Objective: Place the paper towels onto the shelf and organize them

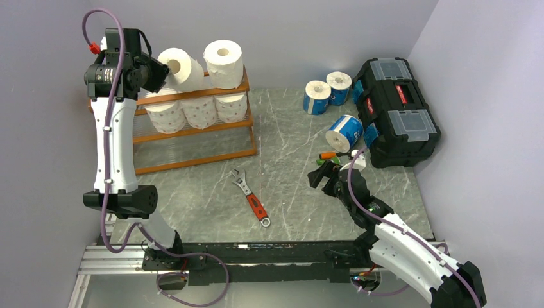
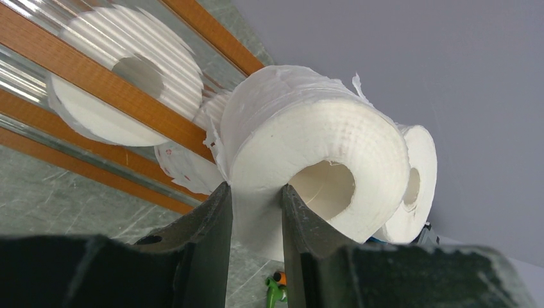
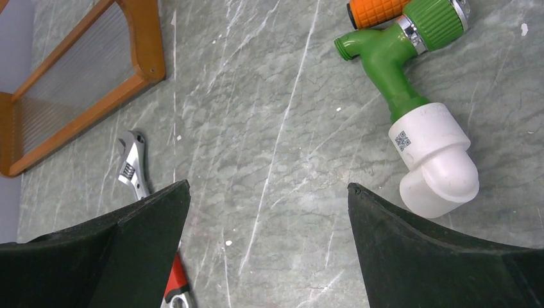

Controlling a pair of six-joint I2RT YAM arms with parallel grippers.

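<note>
At the shelf's top left, a white paper towel roll tilts, its hollow end toward my left gripper. In the left wrist view, that gripper is shut on the wall of the roll, near its core hole. Whether the roll bears on the top tier cannot be told. Another white roll stands upright at the right of the wooden shelf's top tier. Dotted rolls fill the tier below. Over the table, my right gripper is open and empty.
Blue-wrapped rolls and black toolboxes occupy the table's right rear. A red-handled wrench lies before the shelf. Close to the right gripper is a green and white tool. The bottom tier is clear.
</note>
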